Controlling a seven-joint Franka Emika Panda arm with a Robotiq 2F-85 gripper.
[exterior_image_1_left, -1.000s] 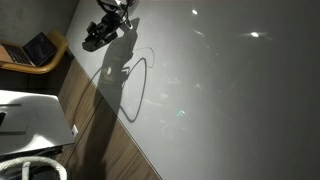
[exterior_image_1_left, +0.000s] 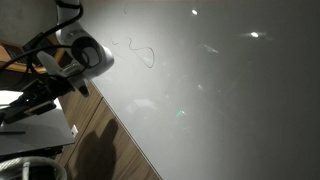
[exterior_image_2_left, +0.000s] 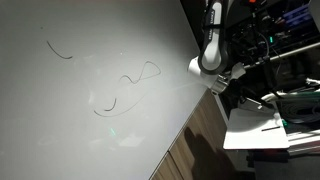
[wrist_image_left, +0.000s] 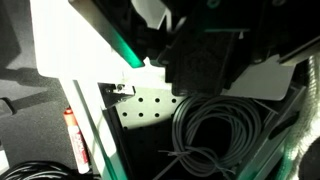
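A large whiteboard (exterior_image_1_left: 220, 110) fills most of exterior view 1, with a thin dark looping line (exterior_image_1_left: 150, 52) near its left part. Exterior view 2 shows that looping line (exterior_image_2_left: 140, 76) too, and a short dark stroke (exterior_image_2_left: 58, 51) farther left. Off the board, my gripper (exterior_image_1_left: 35, 100) is over the small white table. In the wrist view, a dark block (wrist_image_left: 200, 65) shows between the dark fingers, and the gripper appears shut on it. What the block is cannot be made out, and the fingertips are partly in shadow.
The white tabletop (wrist_image_left: 55, 45) lies under the gripper. Beyond its edge are a coiled grey cable (wrist_image_left: 215, 125), a perforated pale panel (wrist_image_left: 148, 108) and a red-and-white cylinder (wrist_image_left: 75, 140). A wooden strip (exterior_image_1_left: 110, 150) borders the whiteboard.
The arm has swung from beside the whiteboard's upper left down and left to the white table. Its shadow has left much of the board, and the arm now covers the laptop and chair.
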